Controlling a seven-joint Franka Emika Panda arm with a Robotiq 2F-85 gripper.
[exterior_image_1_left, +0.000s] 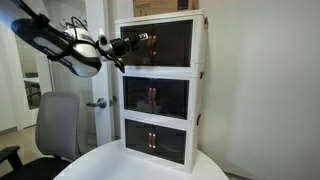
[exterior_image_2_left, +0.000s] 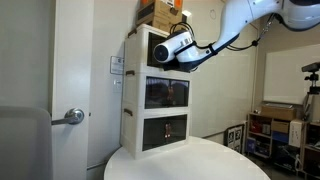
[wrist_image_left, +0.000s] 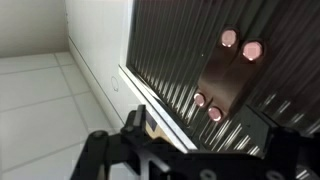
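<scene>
A white three-tier cabinet with dark double doors stands on the round table. My gripper is open in front of the top compartment's doors, its fingers spread apart with nothing between them. In the wrist view the ribbed dark doors fill the upper right, and the top pair's reddish-brown handles with round pinkish ends lie just beyond the gripper. Whether a finger touches the door cannot be made out. All doors look closed. In the second exterior view the arm's end hides the gripper.
Cardboard boxes sit on top of the cabinet. The white round table is otherwise bare. A grey office chair stands at the left, near a door with a lever handle. Shelving stands far right.
</scene>
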